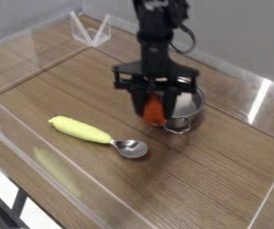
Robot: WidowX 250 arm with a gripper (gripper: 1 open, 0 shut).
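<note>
My black gripper (154,94) is shut on an orange object (154,110), held over a steel pot (187,116) that it largely hides. A steel spoon with a yellow corn-like handle (80,130) lies on the wooden table (211,179) at lower left. Its steel bowl (132,148) lies just right of the handle.
A clear V-shaped bracket (91,31) stands at the back left. Clear barriers line the table's edges. The right and front parts of the table are bare.
</note>
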